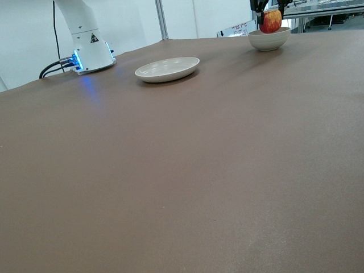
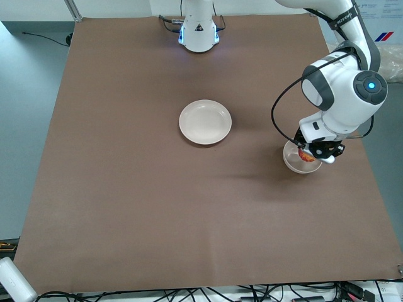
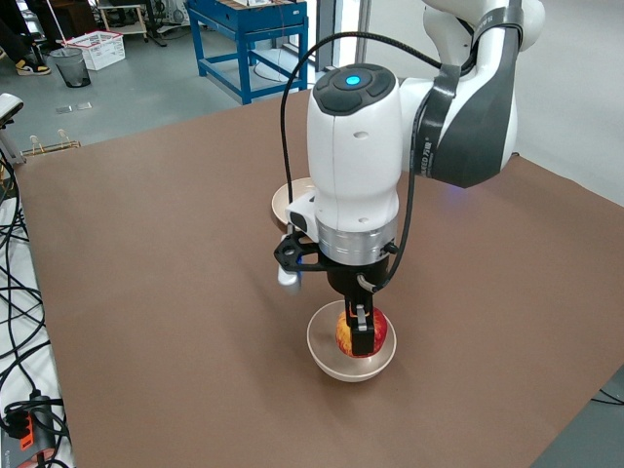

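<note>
A red-yellow apple [image 1: 271, 21] sits at a white bowl [image 1: 267, 41], with my black gripper [image 3: 360, 323] down over it; in the right view the gripper's front hides part of the apple [image 3: 379, 331], and in the left view the arm covers much of it. The gripper's fingers reach beside the apple in the top view, cut off by the frame's top; whether they are closed on it I cannot tell. A white plate [image 2: 205, 121] lies empty on the brown table, apart from the bowl [image 2: 294, 162].
My arm's base [image 2: 198, 36] stands at the table's edge. Cables [image 2: 189, 294] run along another edge. The rest of the brown tabletop [image 2: 157, 201] is clear.
</note>
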